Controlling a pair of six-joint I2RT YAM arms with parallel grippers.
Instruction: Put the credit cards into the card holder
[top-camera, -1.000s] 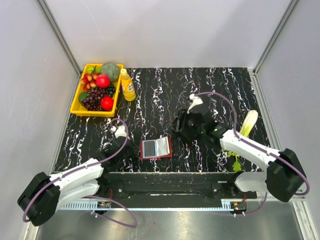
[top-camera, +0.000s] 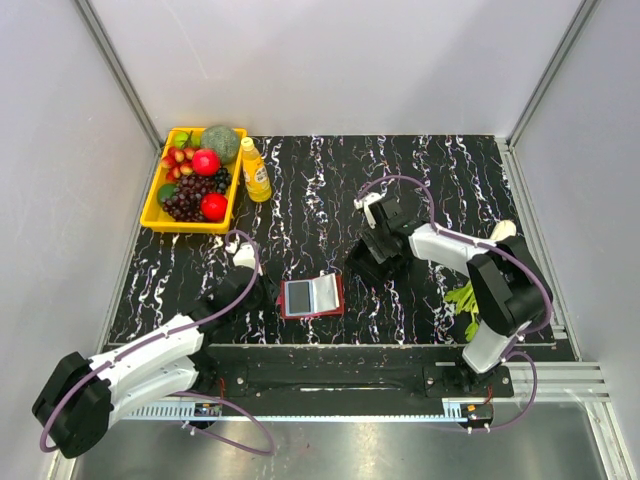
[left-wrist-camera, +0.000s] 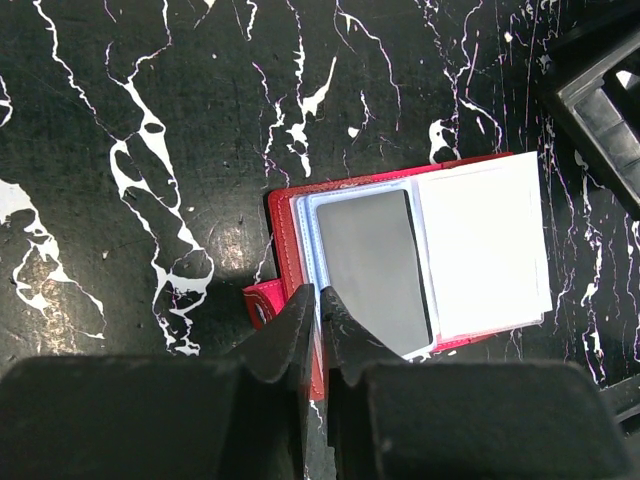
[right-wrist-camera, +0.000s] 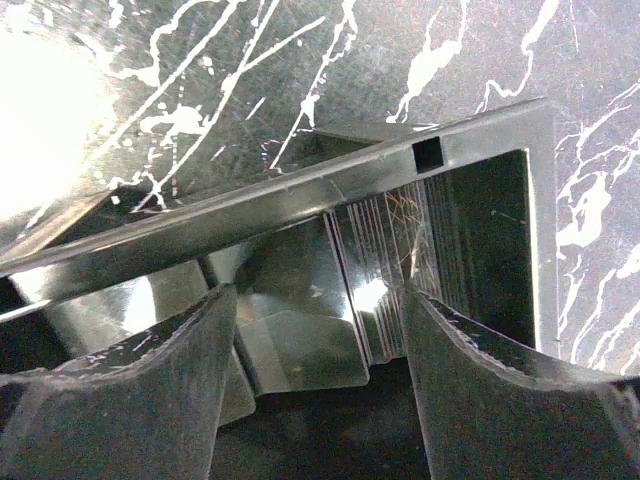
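A red card holder (left-wrist-camera: 283, 240) lies open on the black marbled table, with a grey card sleeve (left-wrist-camera: 370, 270) and a white panel (left-wrist-camera: 485, 245). My left gripper is shut over its left edge, nothing visible between the fingers. To the right, my right gripper is open over a black tray (right-wrist-camera: 480, 135) holding several thin, shiny transparent cards (right-wrist-camera: 280, 350), its fingertips close to them. The tray is mostly hidden under the right arm in the top view.
A yellow fruit basket (top-camera: 152, 215) and a juice bottle (top-camera: 256, 175) stand at the back left. A leafy vegetable (top-camera: 463, 300) lies on the right, partly behind the right arm. The back middle of the table is clear.
My right arm has swung round and its gripper has settled over the black tray. The left arm has shifted very slightly.
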